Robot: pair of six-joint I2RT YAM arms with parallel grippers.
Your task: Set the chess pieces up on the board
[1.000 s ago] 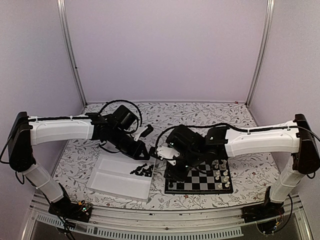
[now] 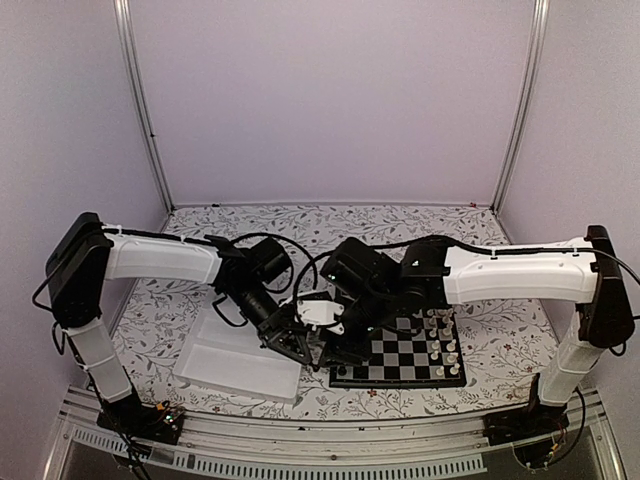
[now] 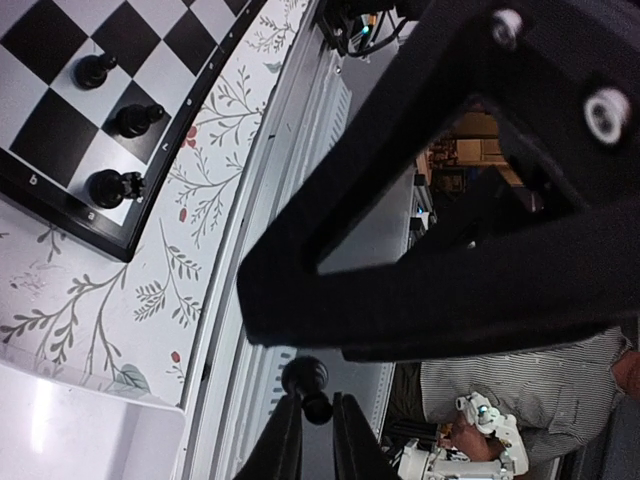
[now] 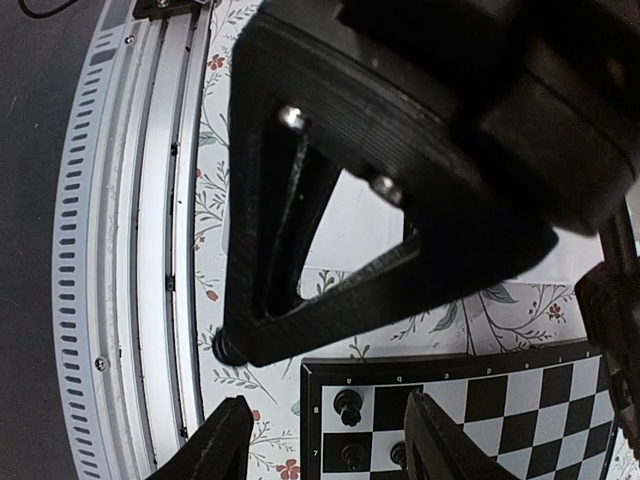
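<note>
The chessboard [image 2: 400, 370] has white pieces along its right side. Black pieces stand at one corner, among them a rook [image 3: 110, 188] and a piece on square 8 [image 4: 348, 405]. My left gripper is shut on a black piece [image 3: 305, 375], held off the board beside the white tray, close to my right arm. My right gripper stands open near the board's corner, nothing seen between its fingers. In the top view both grippers crowd together at the board's left edge and partly hide each other.
The white tray [image 2: 230, 370] lies left of the board; its black pieces are mostly hidden by my left arm. The table's metal front edge [image 2: 320, 425] runs close below board and tray. The back of the table is clear.
My left arm has moved toward the front and right, from over the tray to beside the right gripper. The right arm has shifted slightly left.
</note>
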